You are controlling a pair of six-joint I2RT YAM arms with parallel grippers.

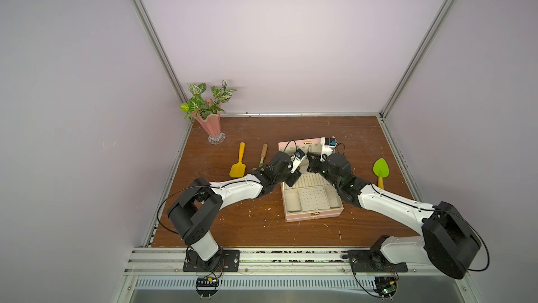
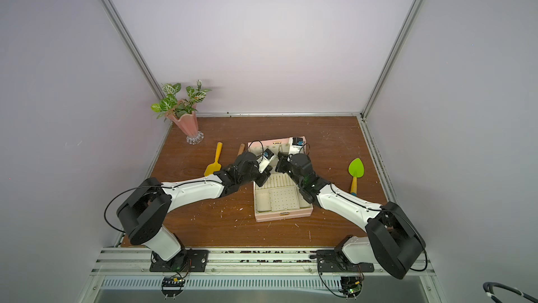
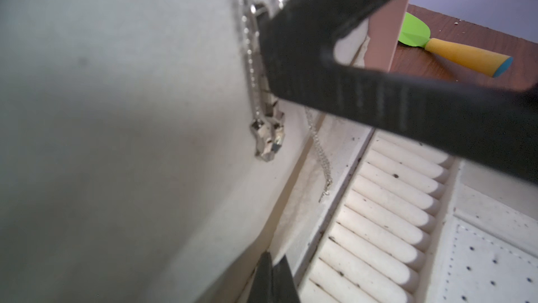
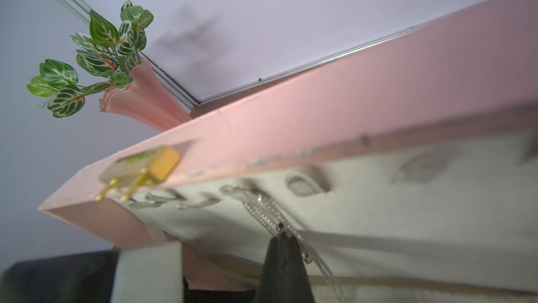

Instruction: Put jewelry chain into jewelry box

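The pink jewelry box (image 1: 313,216) stands open mid-table, its cream-lined lid (image 4: 392,213) raised at the back. A silver chain hangs from a hook on the lid lining, and its pendant (image 3: 268,141) dangles in the left wrist view. One thin end of the chain (image 3: 320,154) hangs lower, near the ridged tray. My right gripper is shut, its tips overlapping the chain in its own view, nothing visibly pinched. My left gripper is shut low by the lid lining, nothing visible between its fingers.
Left of the box lie a yellow spatula (image 1: 238,168) and a wooden-handled tool (image 1: 263,152). A green trowel (image 1: 381,168) is on the right. The potted plant (image 1: 209,118) stands at back left. Both grippers are close together before the lid.
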